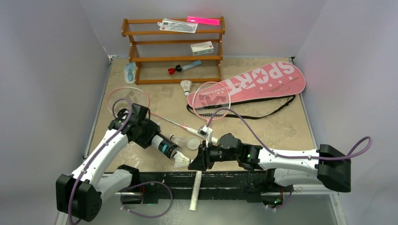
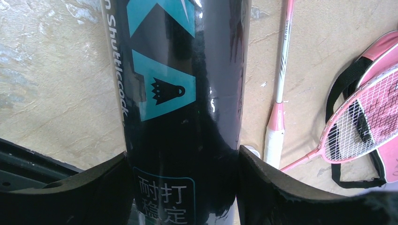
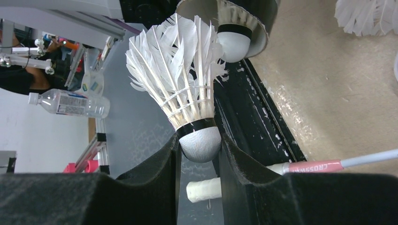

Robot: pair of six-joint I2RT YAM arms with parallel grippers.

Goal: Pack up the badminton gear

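My left gripper is shut around the dark shuttlecock tube [image 2: 183, 93], held tilted with its open mouth toward the right arm. Inside that mouth [image 3: 266, 40] a shuttlecock [image 3: 234, 44] shows its white cork in the right wrist view. My right gripper is shut on the cork of another white feather shuttlecock [image 3: 173, 75], its feathers pointing to the tube mouth and beside it in that view. From above, the held shuttlecock [image 1: 181, 160] is at the tube's end [image 1: 164, 146], its white feathers outside, between the tube mouth and my right gripper.
Two pink rackets [image 1: 211, 101] [image 1: 196, 192] lie on the table, one handle over the front edge. A pink racket bag [image 1: 265, 82] is at the back right. Loose shuttlecocks [image 1: 186, 86] [image 1: 177, 140] and a round lid [image 1: 193, 143] lie nearby. A wooden rack [image 1: 173, 59] stands behind.
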